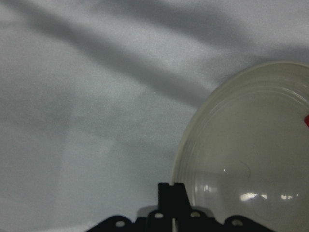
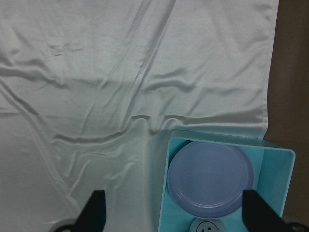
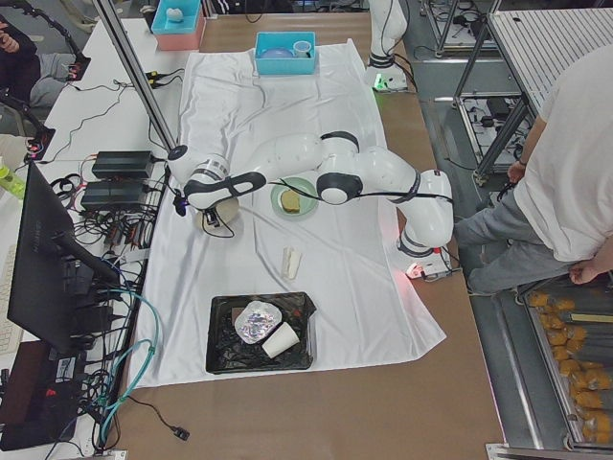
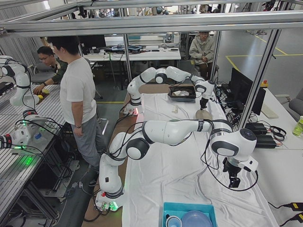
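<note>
My left gripper is low over the rim of a pale plate (image 1: 246,145) on the white cloth, its fingertips together at the rim; whether they grip it I cannot tell. In the camera left view a green plate (image 3: 292,211) with a yellow item (image 3: 290,199) lies beside the left arm. My right gripper is high above the cloth near a blue bin (image 2: 280,174), open with nothing visible between its fingers. The bin holds a blue plate (image 2: 210,179) and a cup (image 2: 206,226).
A black tray (image 3: 220,355) with a foil-covered item and white cylinder lies at the front. A small pale strip (image 3: 291,264) lies mid-cloth. A monitor and cables line the left side; a person stands to the right.
</note>
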